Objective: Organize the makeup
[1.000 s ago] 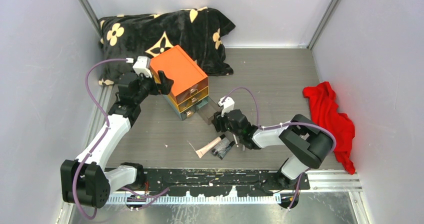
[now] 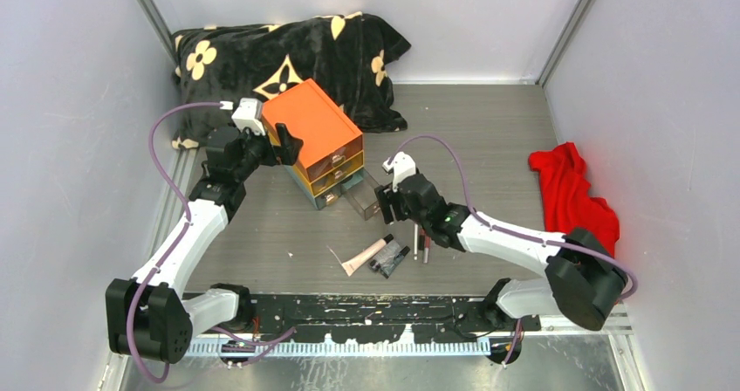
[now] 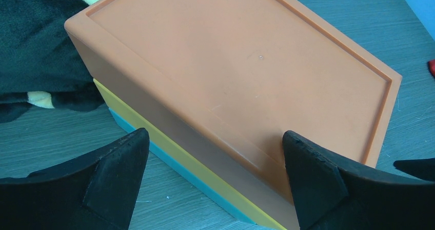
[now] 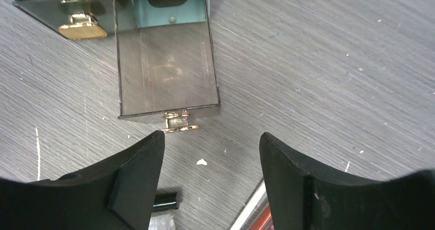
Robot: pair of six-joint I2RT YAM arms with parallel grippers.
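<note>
An orange-topped organizer (image 2: 310, 120) with tiered drawers stands left of centre; its clear bottom drawer (image 4: 166, 65) is pulled out and empty. My left gripper rests over the top's left edge, fingers apart, one touching or just over the orange top. My right gripper stands open just short of that drawer's gold knob (image 4: 179, 127), nothing between its fingers. Below it lie a beige tube (image 2: 362, 258), small black-capped bottles (image 2: 390, 260), and white and red pencils (image 4: 249, 209).
A black patterned blanket (image 2: 218, 68) lies along the back, a red cloth (image 2: 572, 199) at the right wall. The floor (image 2: 462, 120) right of the organizer is clear.
My right arm has risen and drawn back, its gripper now above the table before the pulled-out drawer. The left arm and organizer look unchanged.
</note>
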